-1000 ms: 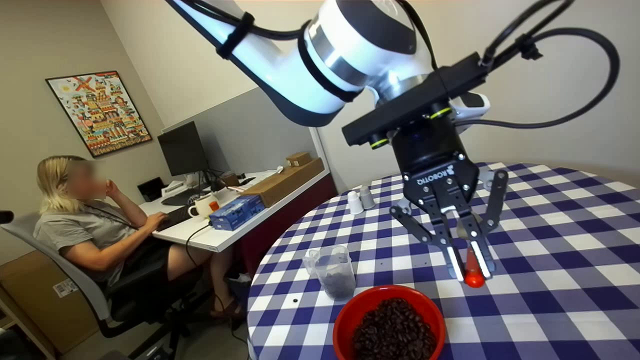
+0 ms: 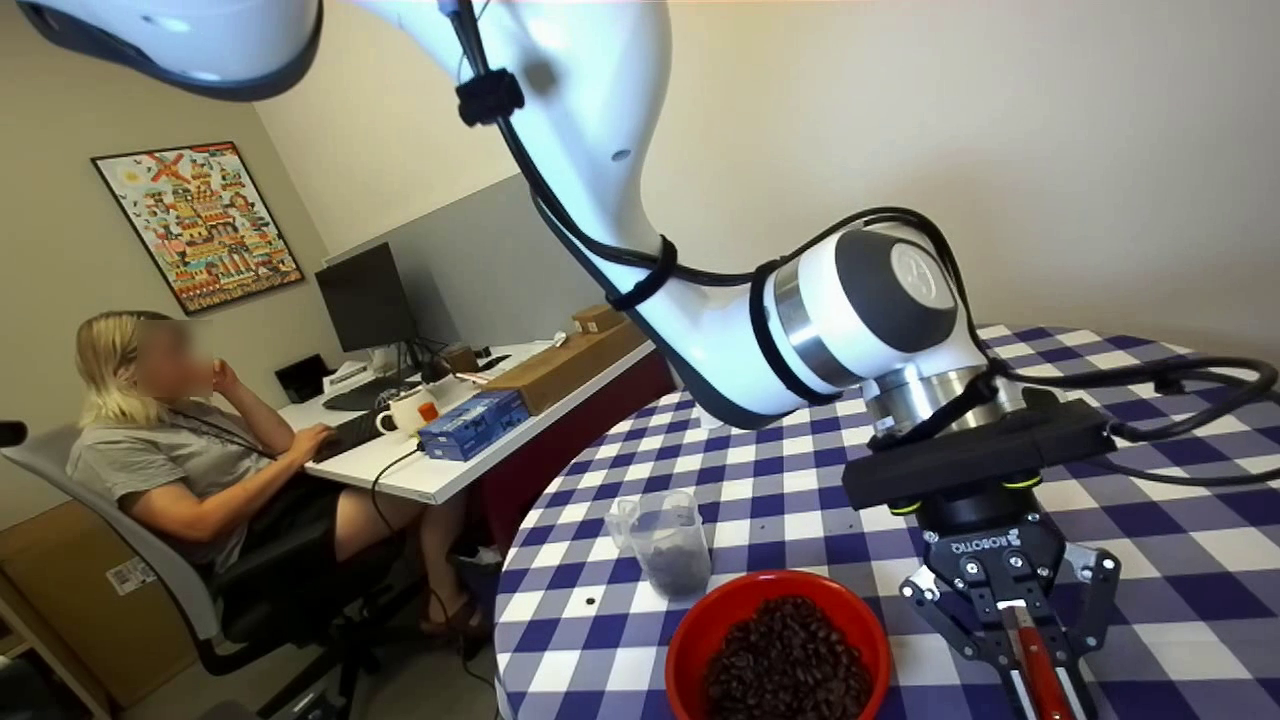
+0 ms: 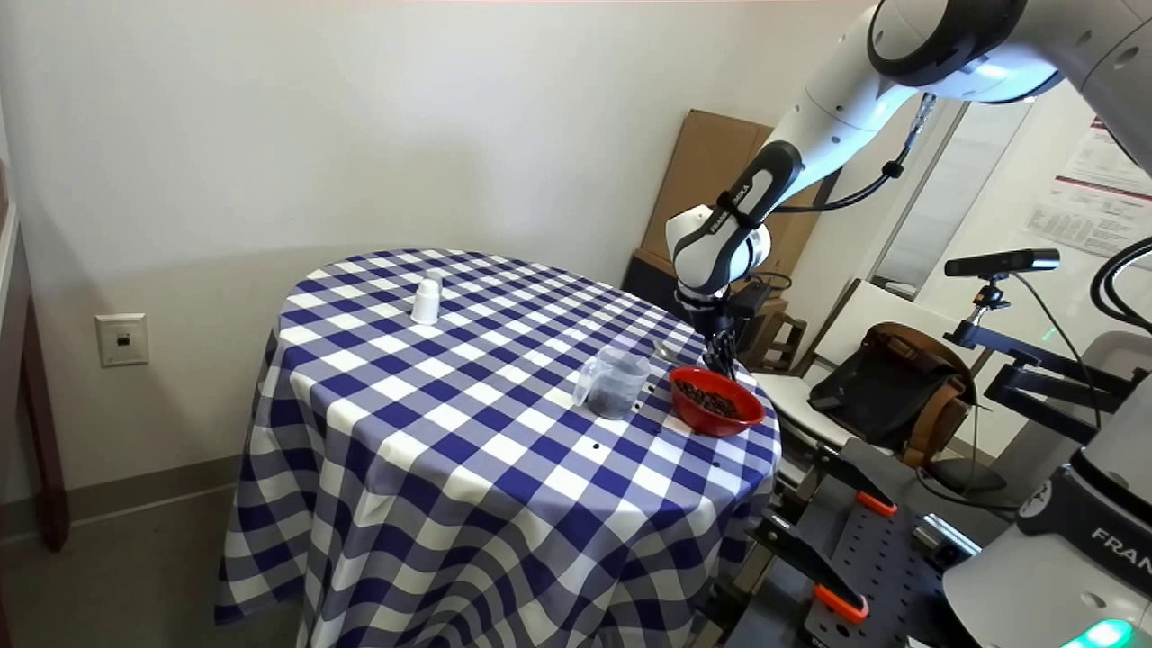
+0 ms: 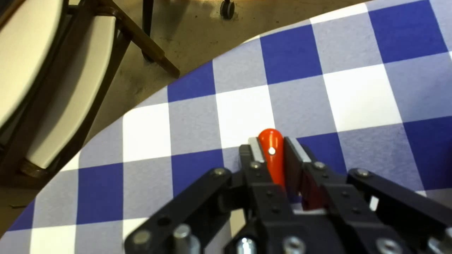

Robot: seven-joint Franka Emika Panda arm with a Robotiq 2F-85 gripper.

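Observation:
A red-handled utensil [image 2: 1041, 674] is held between the fingers of my gripper [image 2: 1053, 706], which is shut on its handle. Metal shows higher up between the fingers, and in exterior view 2 a silvery spoon-like end [image 3: 664, 352] juts out to the left of the gripper. The wrist view has the rounded red handle end [image 4: 271, 141] pinched between both fingertips, low over the cloth near the table edge. To the gripper's left in exterior view 1 is a red bowl [image 2: 687, 658] holding dark coffee beans [image 2: 788, 664]. Whether the handle touches the cloth, I cannot tell.
Left of the bowl stands a clear measuring jug [image 2: 672, 547] with some dark contents. Stray beans [image 3: 596, 445] lie on the checked cloth. Small containers, one white and one grey [image 3: 427, 302], stand at the table's far side. A chair [image 4: 72, 84] is beyond the table edge.
My gripper has moved right and down in exterior view 1, carrying the red-handled utensil closer to the table. The bowl and jug have stayed put.

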